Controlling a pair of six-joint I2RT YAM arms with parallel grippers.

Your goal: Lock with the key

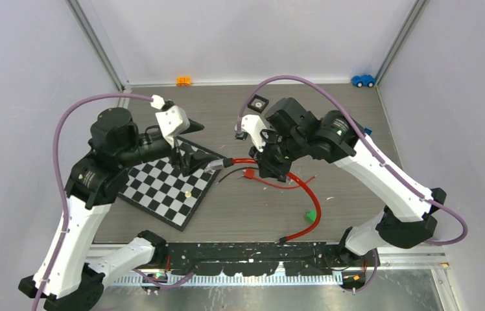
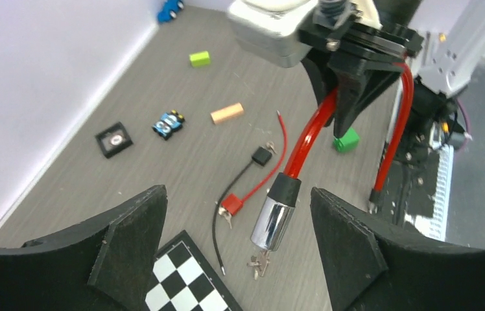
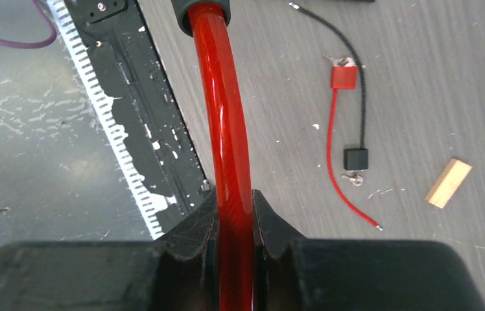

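Note:
A thick red cable lock with a silver lock body (image 2: 272, 220) and keys (image 2: 259, 262) at one end is held up in my right gripper, which is shut on the red cable (image 3: 224, 123). Its other end (image 1: 285, 238) hangs toward the front of the table. My left gripper is open, facing the lock body, which appears between its fingers in the left wrist view; the top view shows the fingers a little left of it.
A chessboard (image 1: 130, 194) lies at left. Smaller red (image 3: 343, 79) and black (image 3: 355, 159) locks lie below the arms. Toy cars, a wooden block (image 3: 447, 183) and green blocks are scattered about the table.

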